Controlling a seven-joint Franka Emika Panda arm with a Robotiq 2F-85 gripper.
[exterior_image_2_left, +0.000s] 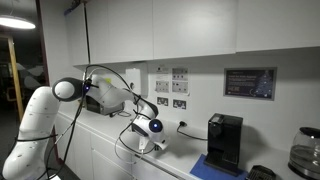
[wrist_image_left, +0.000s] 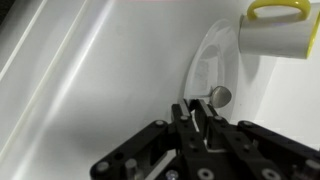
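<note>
My gripper is closed in the wrist view, its fingertips at the near end of a white oval dish (wrist_image_left: 211, 58). A small metal object with a rounded end, like a spoon (wrist_image_left: 220, 97), pokes out beside the fingertips and seems to be held between them; its handle is hidden. In the exterior view the gripper (exterior_image_2_left: 146, 148) points down low over the counter, and what it holds is too small to make out.
A white mug with a yellow handle (wrist_image_left: 280, 36) lies right of the dish. A bare pale surface (wrist_image_left: 110, 90) spreads to the left. Farther right stand a black coffee machine (exterior_image_2_left: 223, 138) on a blue mat (exterior_image_2_left: 214, 171) and a glass jug (exterior_image_2_left: 305, 152).
</note>
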